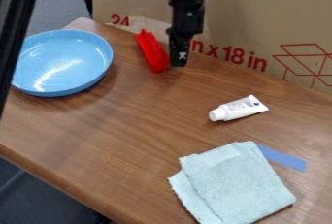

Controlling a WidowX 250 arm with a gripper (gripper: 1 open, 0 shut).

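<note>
My black gripper [178,56] is at the back of the wooden table, its tip low beside a red object [151,51], just to that object's right. The red object lies slanted near the cardboard wall. Whether the fingers are open or touch it is too dark and small to tell.
A blue plate [62,62] is at the left. A white tube [239,109] lies right of centre, with a folded pale cloth [231,182] and a blue strip [282,158] at the front right. Cardboard [273,48] borders the back. The middle is clear.
</note>
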